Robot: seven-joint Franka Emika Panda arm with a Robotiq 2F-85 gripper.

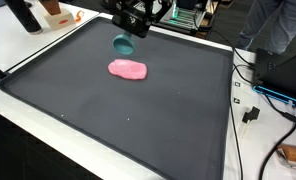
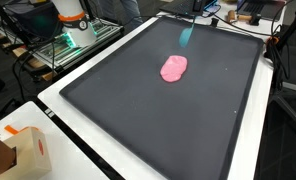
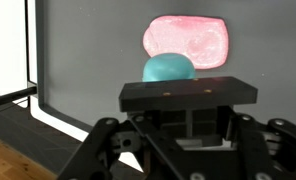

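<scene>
A teal rounded object (image 1: 123, 43), which looks like a small cup, is held off the board by my gripper (image 1: 127, 33), shut on it. In the wrist view its rounded teal end (image 3: 168, 67) pokes out past the dark gripper front (image 3: 188, 96), which hides the rest of it. Exterior view 2 shows the teal object (image 2: 185, 37) near the far edge, with the gripper mostly out of frame. Flat on the dark board lies a pink cloth-like piece (image 1: 127, 69), nearer the camera than the teal object and apart from the gripper.
The dark board (image 1: 118, 115) is otherwise bare, with wide free room in front of the pink piece. Its dark rim (image 2: 98, 130) frames it. A wooden-toned item (image 1: 58, 17) stands beyond the far left corner, and cables lie off the right side.
</scene>
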